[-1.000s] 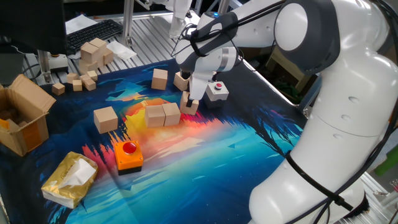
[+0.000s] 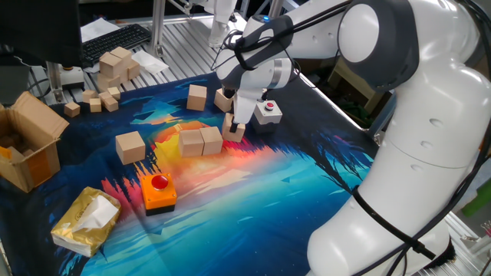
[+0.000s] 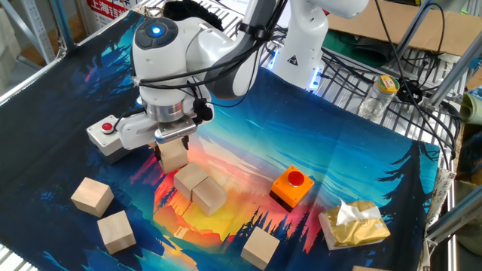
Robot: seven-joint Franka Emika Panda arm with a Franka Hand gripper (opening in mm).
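My gripper (image 3: 172, 146) points down over a wooden block (image 3: 174, 156) near the table's middle. Its dark fingertips stand at opposite sides of that block, which rests on or very near the mat. Whether they press on it or merely stand around it cannot be told. In exterior view 1 the hand partly hides the same block (image 2: 235, 132). Beside it two wooden blocks touch in a row, one nearer (image 3: 190, 180) and one farther from the gripper (image 3: 209, 197). Three more blocks (image 3: 93, 196) lie apart.
A grey box with a red button (image 2: 268, 113) stands close to the gripper. An orange button box (image 2: 159, 193) and a tissue pack (image 2: 87, 221) occupy the near side. A cardboard box (image 2: 31, 146) and several small blocks (image 2: 93, 104) lie left. The mat's near right is clear.
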